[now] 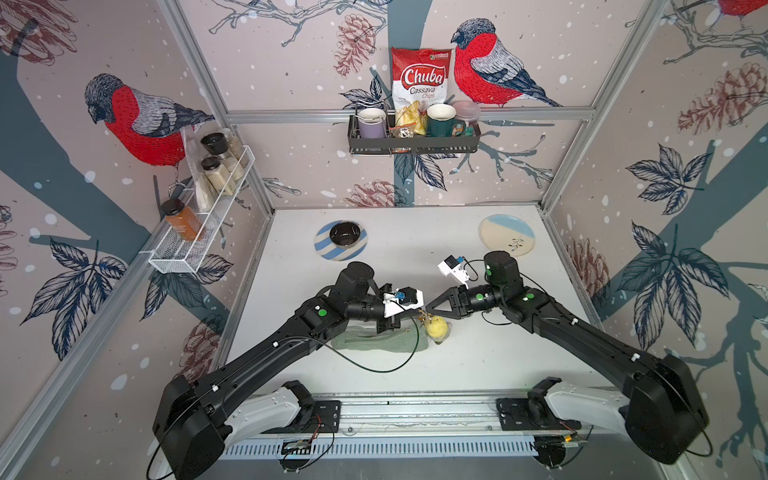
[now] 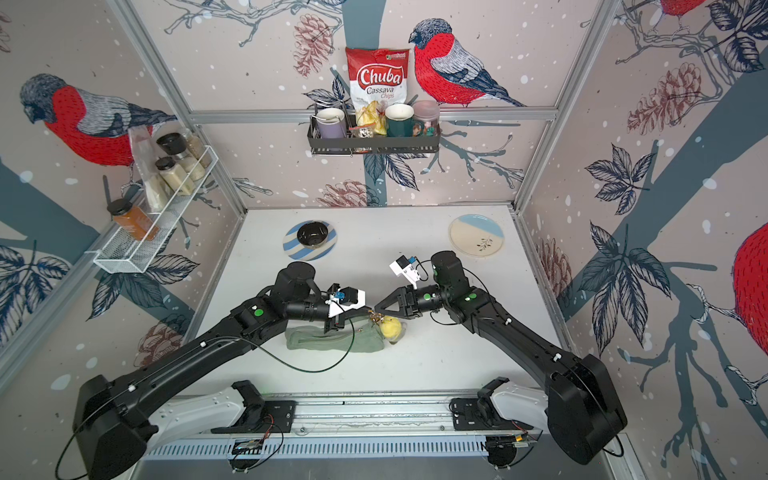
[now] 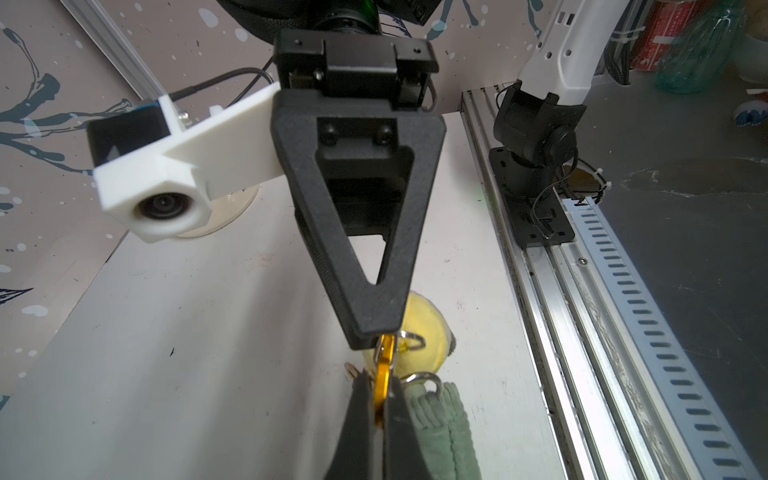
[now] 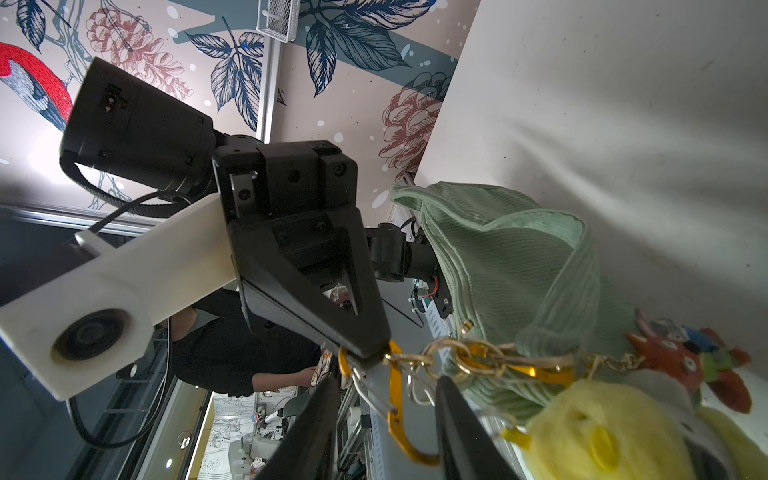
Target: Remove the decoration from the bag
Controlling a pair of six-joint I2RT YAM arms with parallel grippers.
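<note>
A sage green bag (image 4: pixel 512 280) lies on the table, with a gold chain and clasp (image 4: pixel 480 352) carrying a yellow plush charm (image 1: pixel 436 328) and a small orange toy (image 4: pixel 680 360) beside it. My left gripper is shut on the gold clasp, as the left wrist view shows. My right gripper (image 2: pixel 381 310) meets it from the right at the clasp, its fingers low in the right wrist view around part of the hardware, apparently part open; whether they touch it is unclear.
A striped plate (image 1: pixel 328 249) with a dark bowl (image 1: pixel 345 233) sits back left, a pale plate (image 1: pixel 506 234) back right. A wire shelf (image 1: pixel 172 252) hangs on the left wall, a loaded rack (image 1: pixel 412 148) at the back. The middle rear of the table is clear.
</note>
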